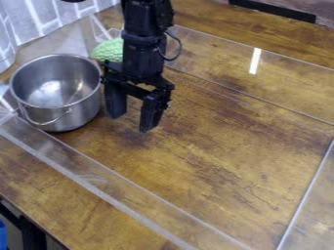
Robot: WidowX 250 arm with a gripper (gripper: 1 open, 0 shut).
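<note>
My black gripper [133, 109] hangs low over the wooden table [222, 166], just right of a steel pot [55, 90]. Its two fingers point down and stand apart, open, with nothing visible between them. A green object [107, 51] lies behind the arm at the upper left, partly hidden by it.
Clear plastic walls run along the table's left, front and right sides. The middle and right of the table are bare. A pale patterned cloth fills the upper left corner behind the pot.
</note>
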